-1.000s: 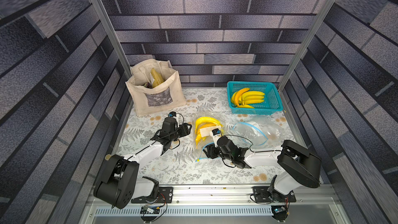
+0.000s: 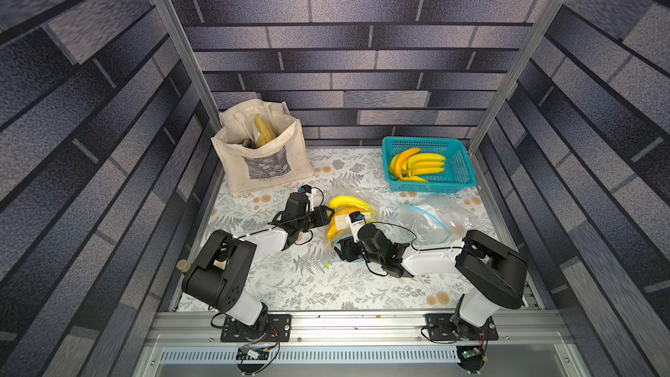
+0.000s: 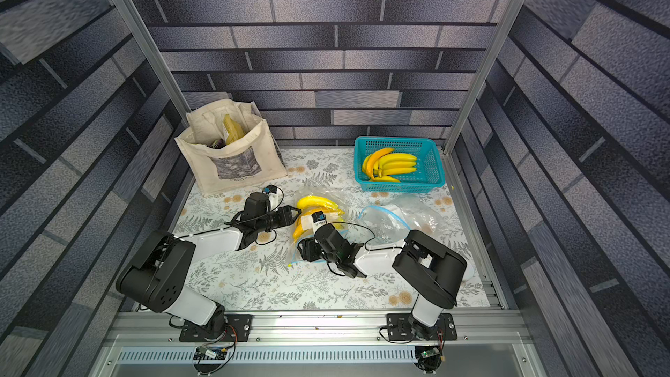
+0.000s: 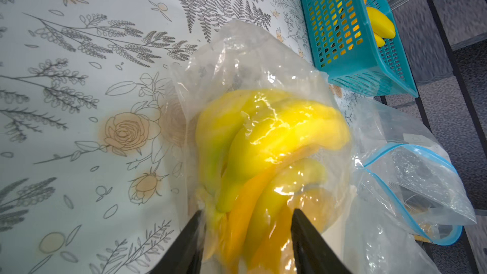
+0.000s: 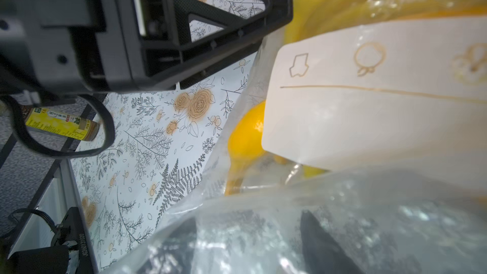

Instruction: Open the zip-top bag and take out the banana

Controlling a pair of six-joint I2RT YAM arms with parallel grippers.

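The clear zip top bag (image 4: pixel 243 45) lies mid-table with several yellow bananas (image 4: pixel 286 132) inside and a white label (image 5: pixel 375 137) on it. At its left side stands my left gripper, fingers apart, part of the bag and bananas showing between them; whether the tips touch the film is unclear. At the bag's near, blue-edged end is my right gripper. Clear film lies over its spread fingers (image 5: pixel 324 243), which show dark through the plastic. My left gripper's black finger (image 5: pixel 274 5) also shows at the top of the right wrist view.
A teal basket (image 2: pixel 446 185) holding several bananas stands at the back right. In front of it lies an empty clear bag (image 2: pixel 453 216) with a blue zip. A cloth tote (image 2: pixel 237 167) stands at the back left. A yellow-labelled bottle stands on the front-left table.
My left gripper has moved right, up to the bag's side. My right gripper has shifted left, and the bag's near end has moved left with it.
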